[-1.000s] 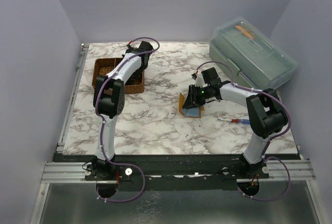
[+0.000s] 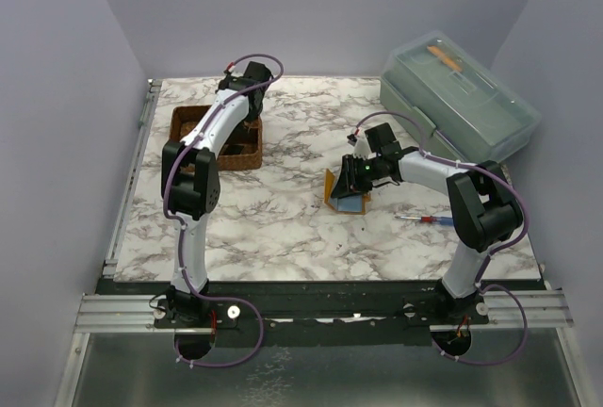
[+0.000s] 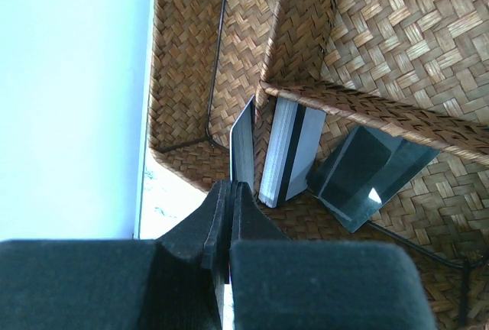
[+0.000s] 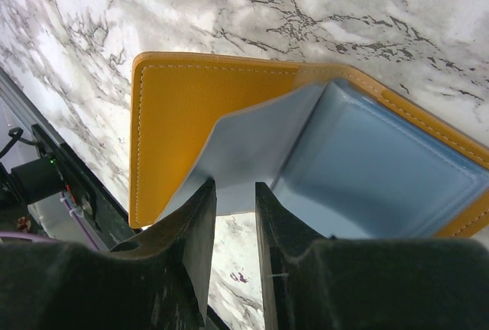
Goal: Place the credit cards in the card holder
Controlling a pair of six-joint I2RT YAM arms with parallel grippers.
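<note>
In the left wrist view my left gripper is shut on a thin card (image 3: 243,145), which stands edge-on from its fingertips beside a basket divider. A silver card with a black stripe (image 3: 292,150) leans against the divider's other side. A dark card (image 3: 374,173) lies close to it. On the table, the tan card holder (image 2: 330,187) stands spread, with light blue sleeves (image 4: 382,162) inside. My right gripper is open at the holder, its fingers apart; one finger rests against a raised clear sleeve (image 4: 256,143).
The divided wicker basket (image 2: 238,161) is at the back left. A large lidded plastic box (image 2: 462,96) fills the back right. A blue-handled screwdriver (image 2: 435,219) lies at the right. Between basket and holder the marble surface (image 2: 292,171) is clear.
My left arm has shifted a little to the left and toward the back, over the basket. The right arm and the holder have stayed in place.
</note>
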